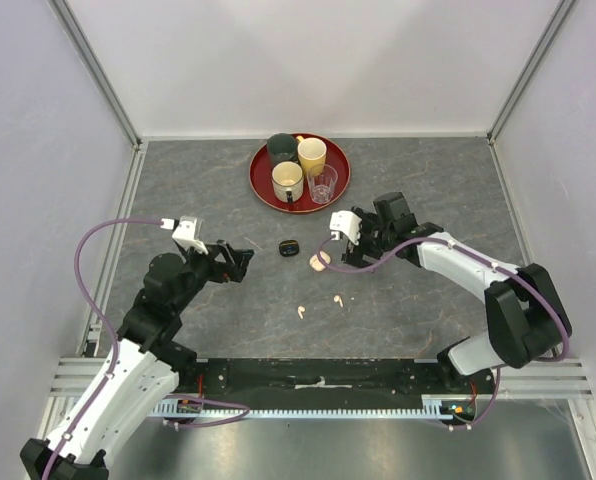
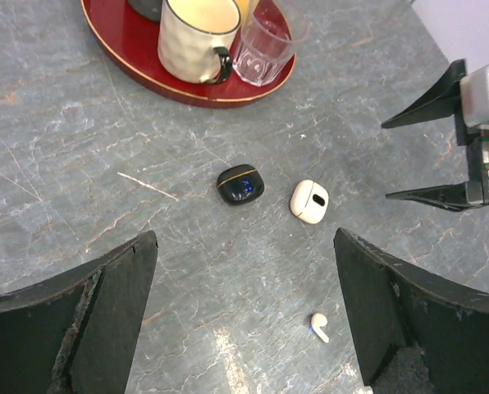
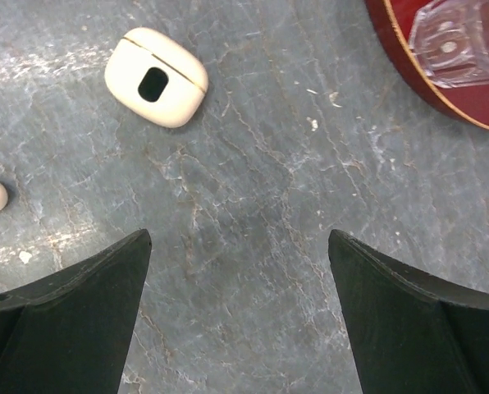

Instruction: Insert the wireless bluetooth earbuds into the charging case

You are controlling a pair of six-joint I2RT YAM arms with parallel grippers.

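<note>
The white charging case (image 1: 320,261) lies closed on the grey table, its black oval mark showing in the right wrist view on the case (image 3: 153,83). Two white earbuds lie loose in front of it: a left earbud (image 1: 301,312) and a right earbud (image 1: 339,300). The left wrist view shows one earbud (image 2: 318,326) clearly. My left gripper (image 1: 248,263) is open over bare table, left of the cases. My right gripper (image 1: 350,263) is open, close to the right of the white case, nothing between its fingers.
A black case (image 1: 289,248) lies just left of the white one. Behind them stands a red tray (image 1: 263,190) with cups and a clear glass (image 1: 322,183). The table's front and far right are free.
</note>
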